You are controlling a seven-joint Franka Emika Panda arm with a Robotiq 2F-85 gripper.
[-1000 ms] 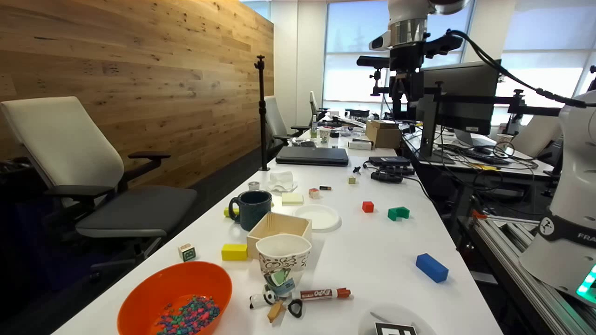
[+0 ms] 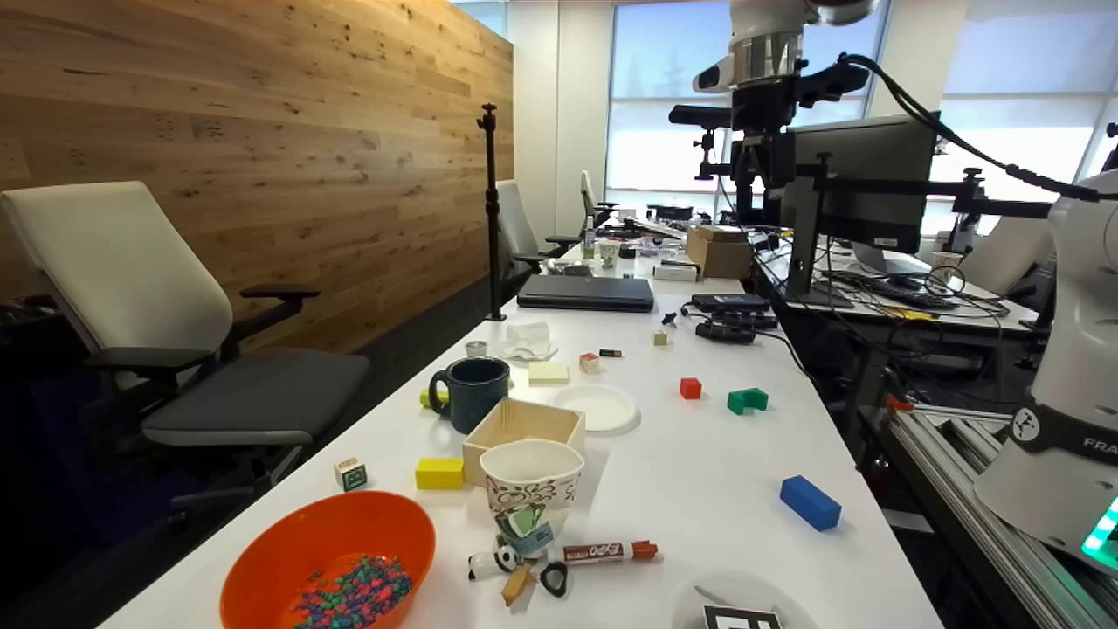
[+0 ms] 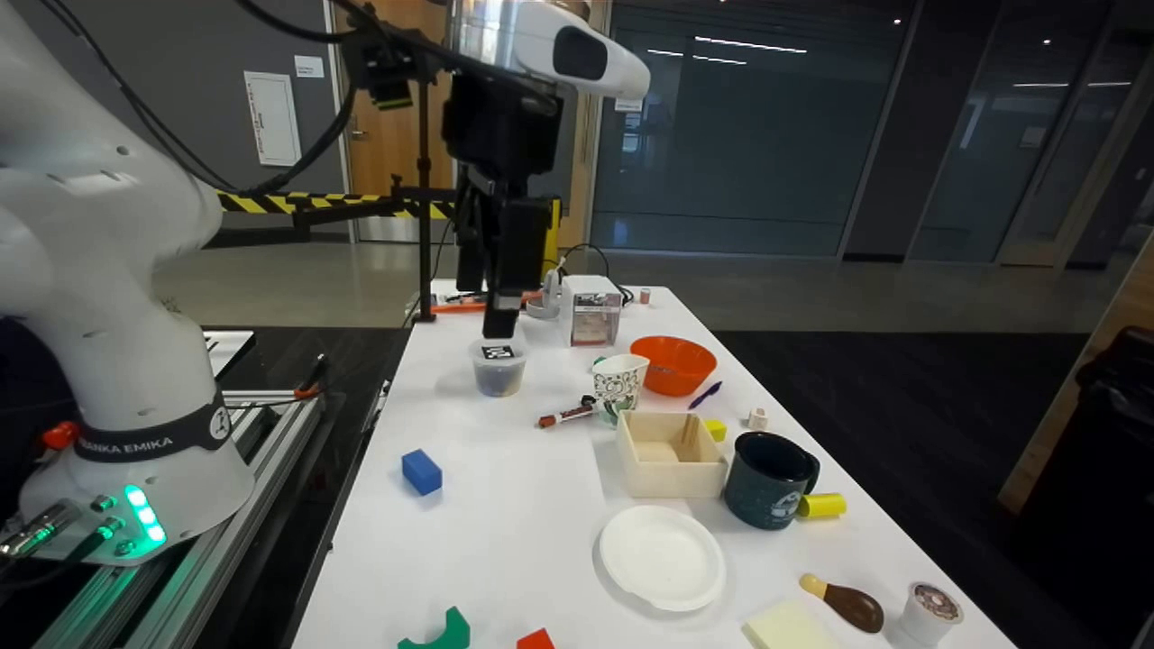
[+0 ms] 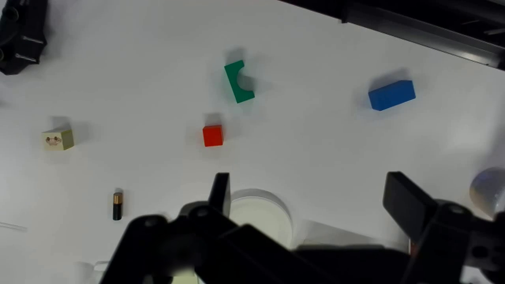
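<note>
High above the table, well clear of everything on it, hangs my gripper. In the wrist view its two fingers stand wide apart with nothing between them. Below lie a red cube (image 4: 213, 135), a green block with a curved notch (image 4: 236, 84) and a blue block (image 4: 391, 95). A white plate (image 3: 662, 557) rests mid-table, partly hidden by the gripper in the wrist view. Beside it stand an open wooden box (image 3: 673, 483) and a dark mug (image 3: 769, 481).
An orange bowl (image 2: 283, 561) holds small colourful pieces. Near it are a patterned paper cup (image 2: 532, 477), a marker (image 2: 608, 552) and a yellow block (image 2: 439, 473). A closed black laptop (image 2: 584, 293) lies at the far end. Around the blue block the table is clear.
</note>
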